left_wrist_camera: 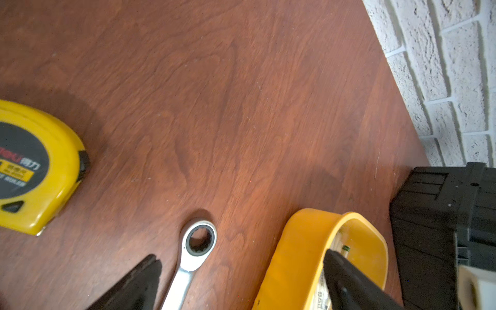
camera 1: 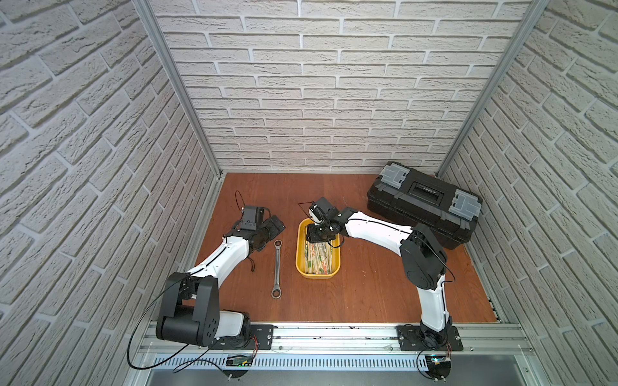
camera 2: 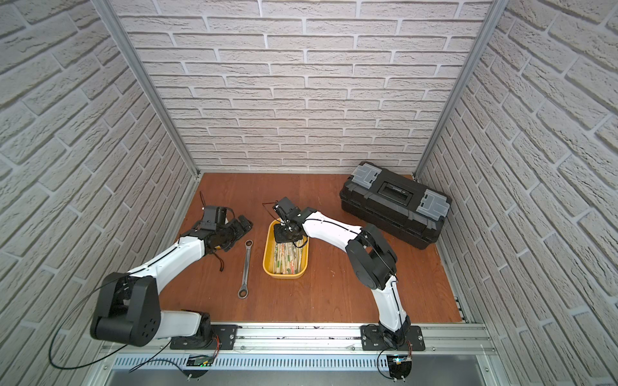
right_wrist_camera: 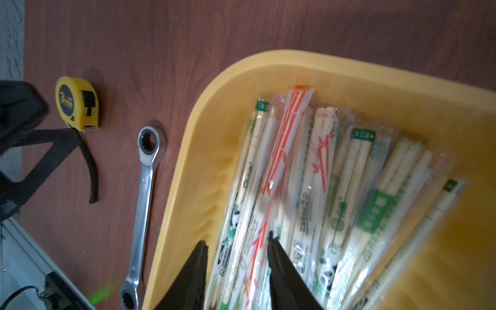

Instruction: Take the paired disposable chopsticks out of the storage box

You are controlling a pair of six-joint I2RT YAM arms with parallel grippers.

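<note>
A yellow storage box [right_wrist_camera: 191, 129] sits mid-table with several wrapped chopstick pairs [right_wrist_camera: 315, 196] lying lengthwise inside, some printed red, others green. My right gripper is over the box, fingers part open and pointing at the packs on the left side; no pack is clearly held. My left gripper hangs open above the table left of the box, near a wrench [left_wrist_camera: 191, 248], with nothing between its fingers.
A yellow tape measure [left_wrist_camera: 36, 165] with a black strap lies left of the wrench. A large black toolbox [camera 1: 425, 202] fills the back right. The front right of the table is clear.
</note>
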